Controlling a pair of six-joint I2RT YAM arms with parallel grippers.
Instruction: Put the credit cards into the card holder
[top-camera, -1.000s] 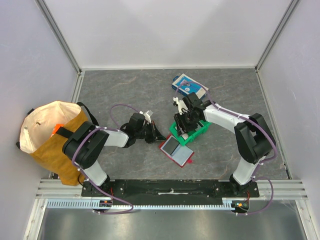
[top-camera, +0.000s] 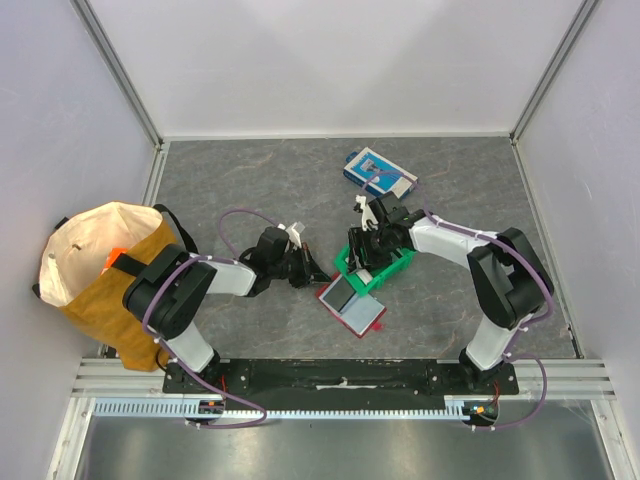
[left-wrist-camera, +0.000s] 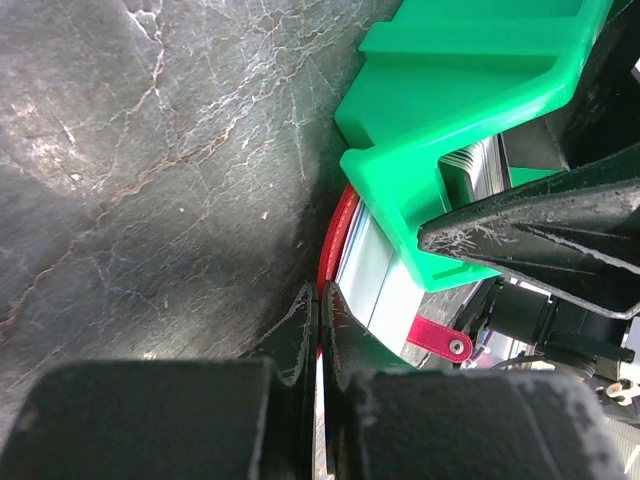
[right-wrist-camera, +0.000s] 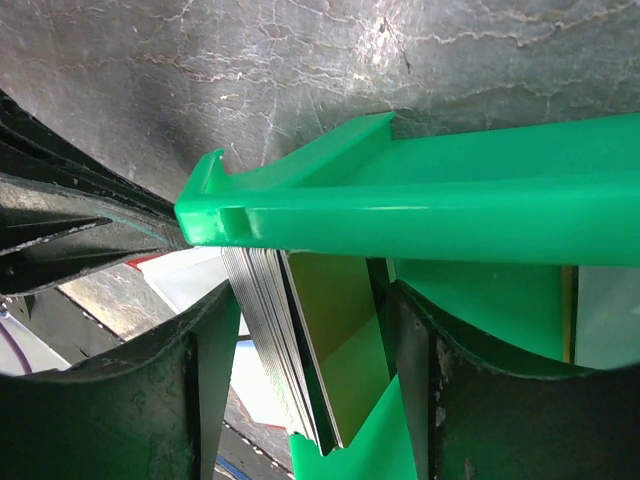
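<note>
The open card holder (top-camera: 362, 314), red-edged with pale pockets, lies on the table in front of the green tray (top-camera: 398, 267). At the holder's left edge, my left gripper is shut, its tips against the red rim (left-wrist-camera: 338, 232); whether the rim is pinched is hard to see. Inside the tray, several thin cards (right-wrist-camera: 268, 335) stand in a leaning stack. My right gripper straddles this stack, its fingers apart, the left finger (right-wrist-camera: 212, 340) close against the card edges. A firm hold on any card does not show.
A blue and white box (top-camera: 378, 172) with a purple cable over it lies at the back. On the far left stands a tan bag (top-camera: 140, 300). The tray's end overlaps the holder's upper edge. Bare table surrounds both.
The green tray and the card holder have shifted slightly toward the front. My right gripper has moved a little over the tray. The left arm looks still.
</note>
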